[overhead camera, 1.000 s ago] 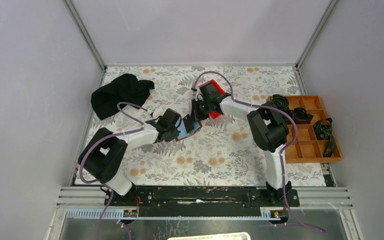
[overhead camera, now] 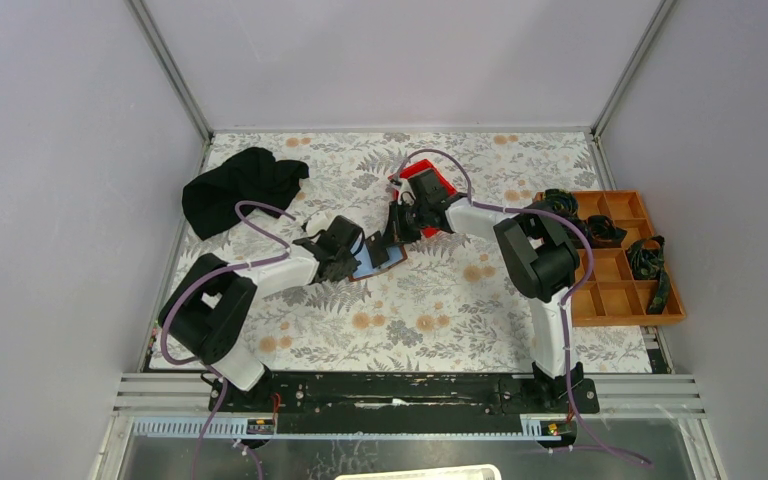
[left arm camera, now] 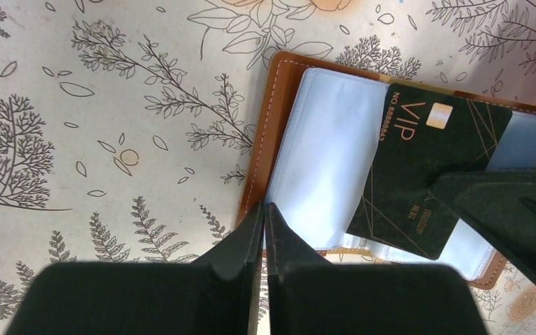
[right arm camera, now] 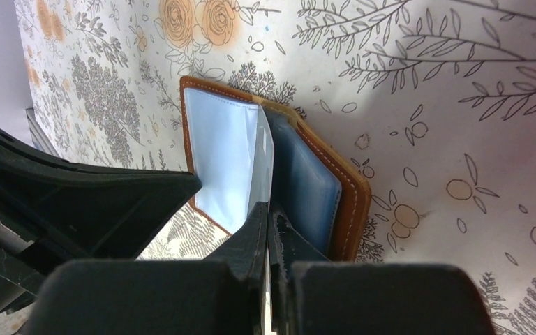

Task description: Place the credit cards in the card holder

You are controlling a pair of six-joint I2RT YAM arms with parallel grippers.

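The card holder (overhead camera: 366, 266) lies open, brown-edged with pale plastic sleeves (left arm camera: 321, 146). A dark green VIP card (left arm camera: 419, 153) lies on the sleeves in the left wrist view. My left gripper is at the holder's edge, fingertips very close together; whether fully shut is unclear. My right gripper is shut at a raised clear sleeve edge, which runs between its fingertips. In the right wrist view a black gripper body at the left covers part of the surroundings.
A red object (overhead camera: 434, 172) lies partly under the right arm. A black cloth (overhead camera: 240, 190) is at the back left, and a wooden compartment tray (overhead camera: 610, 310) with straps at the right. The front middle table is clear.
The right gripper and its cable have shifted slightly toward the front of the table, with the holder moving very little. The left arm looks almost unchanged.
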